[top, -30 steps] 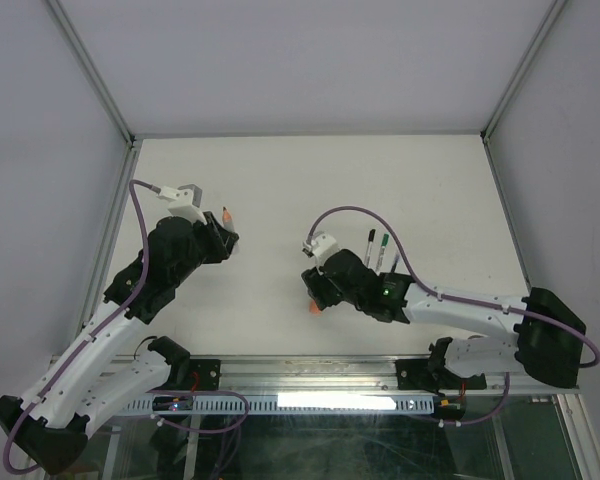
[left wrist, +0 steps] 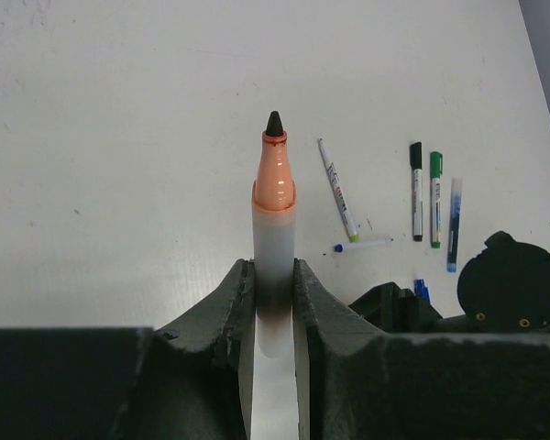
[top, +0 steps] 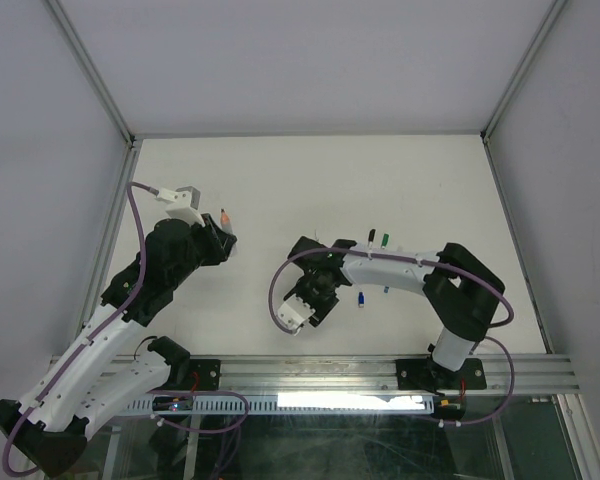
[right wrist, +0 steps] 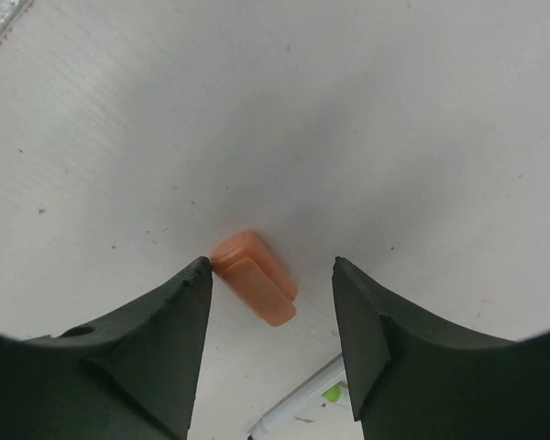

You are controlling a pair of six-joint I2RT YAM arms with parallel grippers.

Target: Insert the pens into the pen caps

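My left gripper is shut on an orange-and-white pen (left wrist: 274, 211), held upright with its black tip on top, above the left side of the table. My right gripper stands open just over an orange cap (right wrist: 257, 280) lying on the table, its left finger at the cap's end. In the top view the cap is hidden under the right arm.
Several other pens and markers lie to the right: a white-and-green pen (left wrist: 339, 188), a black marker (left wrist: 416, 191), a green marker (left wrist: 435, 198) and blue ones (left wrist: 454, 225). The back of the table (top: 310, 170) is clear.
My right arm has swung left and toward the front edge, its wrist turning down over where the orange cap lay visible earlier. The left arm is almost unchanged.
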